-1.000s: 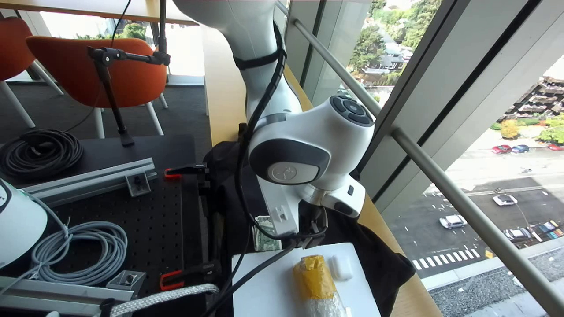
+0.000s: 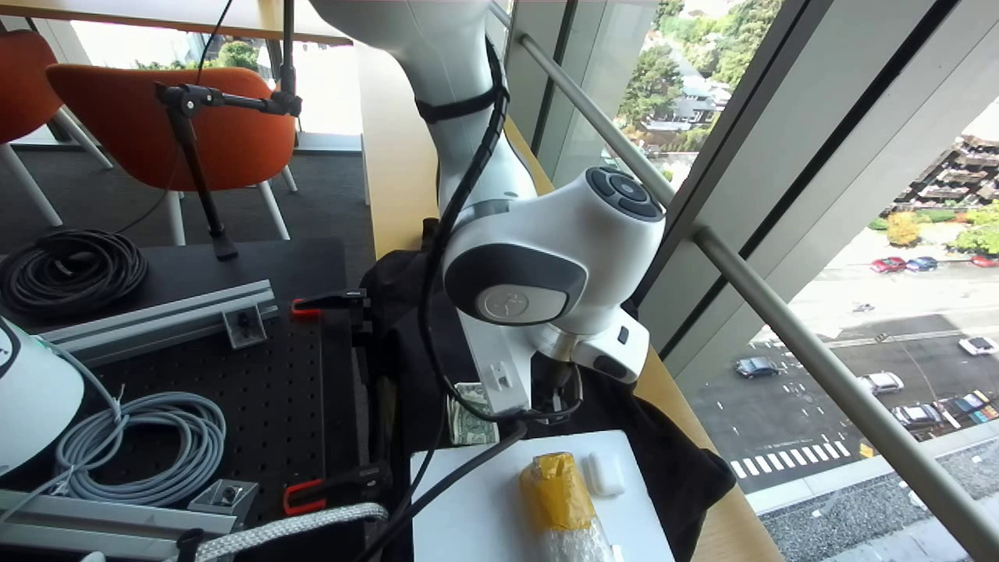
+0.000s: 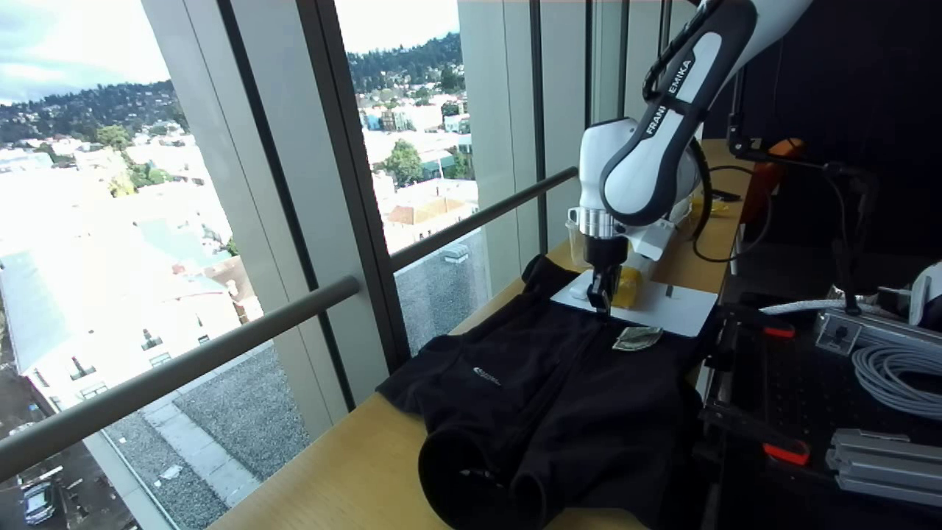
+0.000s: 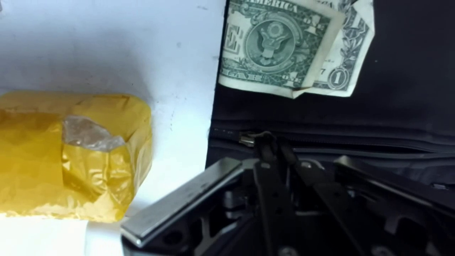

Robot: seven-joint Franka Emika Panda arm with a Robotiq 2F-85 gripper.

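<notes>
A black zip-up garment [image 3: 565, 380] lies spread over the wooden ledge. In the wrist view its zipper [image 4: 362, 143] runs to the right from a small metal zipper pull [image 4: 247, 138]. My gripper is shut at the pull, its dark fingertips pressed close together around its end. Little of what sits between them shows. From the side, the gripper [image 3: 602, 309] points down onto the garment by the white board's edge. In the other exterior view the arm hides most of the gripper [image 2: 559, 403].
A yellow-wrapped bundle [image 4: 98, 158] rests on the white board [image 4: 183, 85]. Folded dollar bills [image 4: 273, 42] lie on the cloth beside the zipper. A window rail [image 3: 494, 216] runs along one side; clamps [image 2: 323, 492] and a black perforated board [image 2: 281, 393] flank the other.
The arm and gripper have shifted very slightly to the right in exterior view 1, a little away from the white board. The board, bundle and bills have stayed in place.
</notes>
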